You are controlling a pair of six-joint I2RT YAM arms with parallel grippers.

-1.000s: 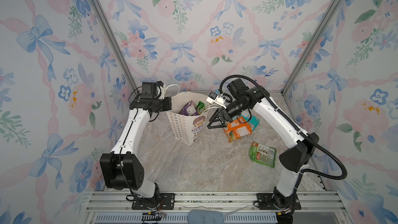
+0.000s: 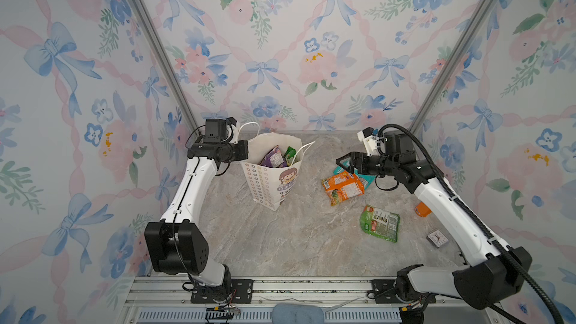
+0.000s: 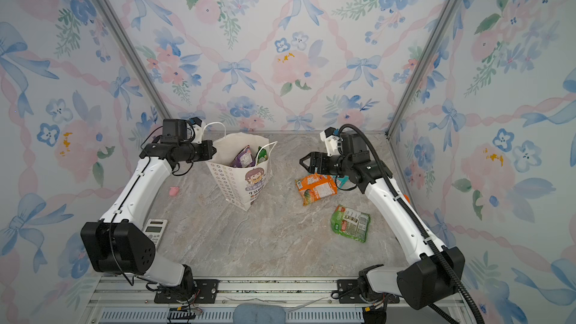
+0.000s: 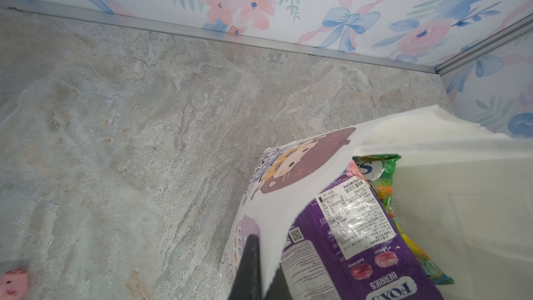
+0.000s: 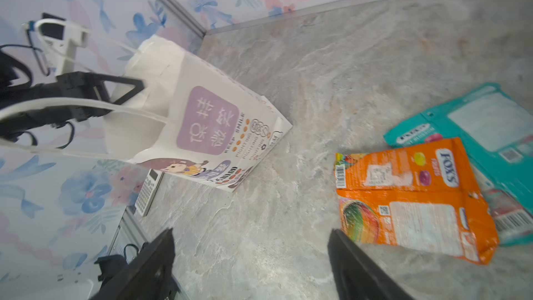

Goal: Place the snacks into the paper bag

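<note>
The white paper bag (image 2: 268, 183) stands with its mouth open. A purple snack pack (image 4: 355, 233) and a green one (image 4: 383, 173) show inside it. At the bag's left rim my left gripper is shut, the thin paper wall running between its fingers. My right gripper is open and empty, to the right of the bag, above the table by the snacks. Below it lie an orange pack (image 5: 410, 205) and a teal pack (image 5: 483, 133), which the orange one partly overlaps. Closer to the front lies a green pack (image 2: 379, 223).
An orange item (image 2: 422, 208) and a small pale item (image 2: 437, 238) lie at the right, beside the right arm. A calculator (image 3: 154, 231) and a small pink object (image 3: 174, 191) lie at the left. Bare table (image 2: 294, 240) spreads across the front middle.
My right gripper has moved rightward from beside the bag to over the orange and teal packs, its fingers wider apart than a second ago. Left arm and bag have stayed put.
</note>
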